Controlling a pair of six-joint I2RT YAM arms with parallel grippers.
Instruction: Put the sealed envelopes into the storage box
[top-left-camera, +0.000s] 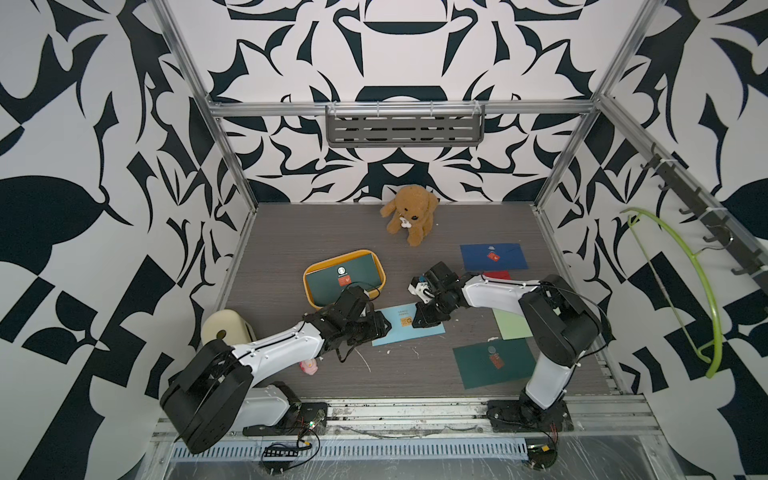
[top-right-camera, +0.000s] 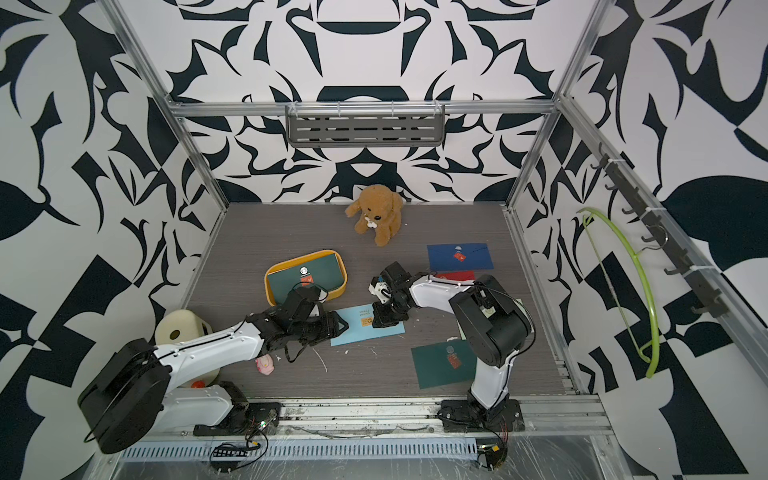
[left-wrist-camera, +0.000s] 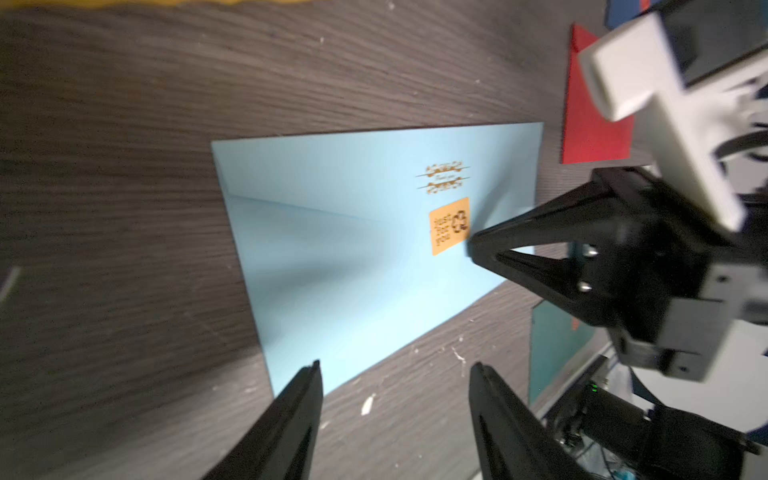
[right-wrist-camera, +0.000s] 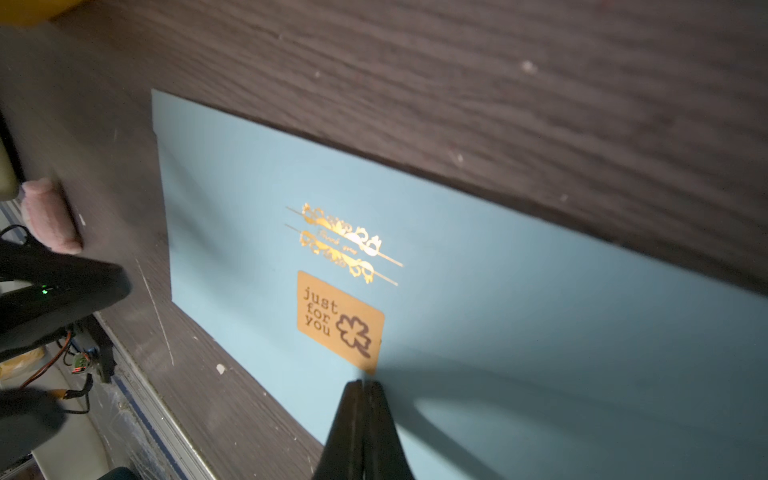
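On the table lies a light blue envelope (left-wrist-camera: 336, 264) with an orange "just for you" sticker (right-wrist-camera: 340, 320). My right gripper is shut, its tips at the envelope just beside that sticker, nothing showing between them. My left gripper is open with empty fingers, near the envelope's left front corner. Behind it stands the yellow-rimmed storage box (top-left-camera: 307, 281), holding a dark green envelope (top-left-camera: 332, 281). Other envelopes lie flat to the right: blue (top-left-camera: 493, 257), dark green (top-left-camera: 494, 364), light green (top-left-camera: 513, 324) and red (left-wrist-camera: 588, 104), the last partly hidden by my right arm.
A brown plush dog (top-left-camera: 411, 213) sits at the back. A cream rounded object (top-right-camera: 181, 329) and a small pink item (top-right-camera: 265, 365) are near my left arm. Bare table lies between the box and the dog.
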